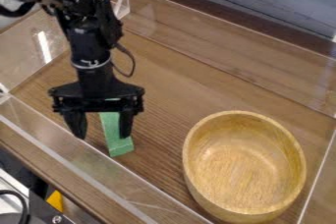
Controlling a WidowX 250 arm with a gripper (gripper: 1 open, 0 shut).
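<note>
My black gripper (96,121) is open, low over the wooden table at the left of the camera view, with a finger on either side of a small green block (118,142). The block's upper part is partly hidden by the gripper; whether the fingers touch it I cannot tell.
A large wooden bowl (245,164) takes up the lower right. The table (223,61) is clear behind it and at the centre. Transparent panels line the left edge, and a pale wall runs along the back.
</note>
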